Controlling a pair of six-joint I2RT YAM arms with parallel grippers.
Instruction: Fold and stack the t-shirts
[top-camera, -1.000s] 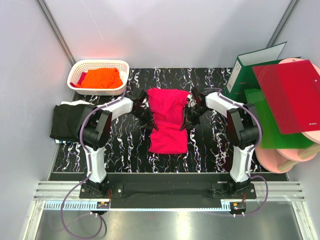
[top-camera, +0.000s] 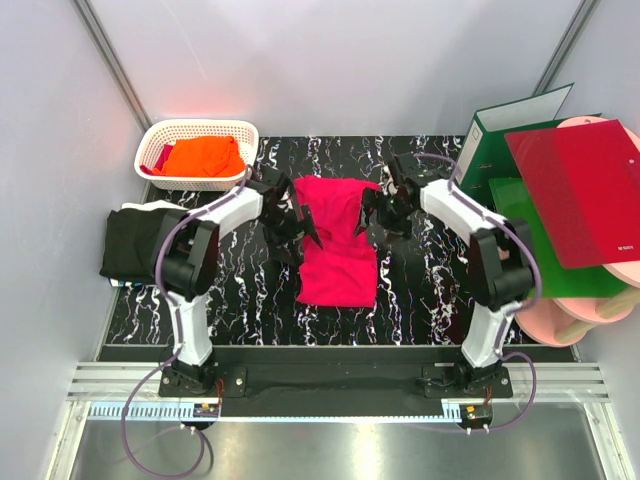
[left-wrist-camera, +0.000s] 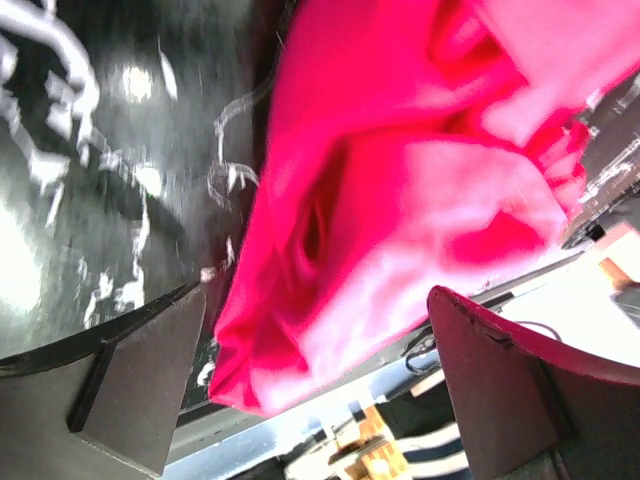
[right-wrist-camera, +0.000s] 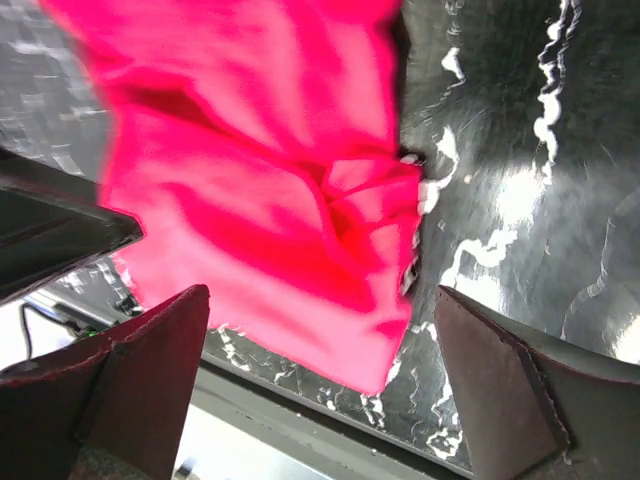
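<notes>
A pink-red t-shirt (top-camera: 338, 275) lies lengthwise in the middle of the black marbled table, with creases across its midsection. My left gripper is open above its left side; the pink cloth (left-wrist-camera: 400, 200) shows below and between the spread fingers, with neither finger seen gripping it. Over the right side, my right gripper is open too, and the shirt's bunched edge (right-wrist-camera: 365, 215) lies beneath it. A dark finger (right-wrist-camera: 60, 225) of the other arm pokes into the right wrist view from the left.
A white basket (top-camera: 150, 172) at the back left holds orange and dark red cloth (top-camera: 203, 157). At far left sits a stack of folded dark and white shirts (top-camera: 130, 243). Green and red folders (top-camera: 590, 195) crowd the right side. Bare table (top-camera: 250, 305) flanks the shirt.
My right gripper has moved toward the far side, and both grippers' fingers look wider apart. The shirt's near part stays in place.
</notes>
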